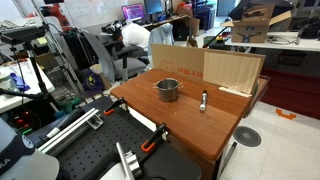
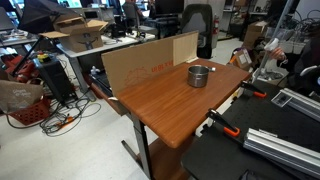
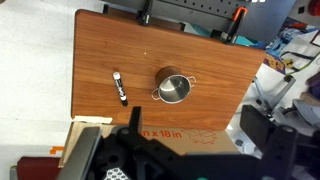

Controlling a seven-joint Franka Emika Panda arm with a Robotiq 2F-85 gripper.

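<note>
A metal pot with two small handles (image 3: 172, 86) stands upright on the brown wooden table (image 3: 100, 50). Exterior view 1 has the same pot (image 1: 168, 90) near the middle of the tabletop, and exterior view 2 shows the pot (image 2: 198, 75) toward the table's far end. Beside it lies a dark marker with a white band (image 3: 120, 88), separate from the pot. My gripper is open above the table, its dark fingers wide apart at the lower part of the wrist view. Nothing is held between them. Neither exterior view shows the gripper.
Cardboard panels (image 1: 203, 66) stand upright along the table's far edge. Black and orange clamps (image 1: 154, 138) sit where the table meets the dark robot bench (image 1: 85, 150). Bare tabletop surrounds the pot and marker.
</note>
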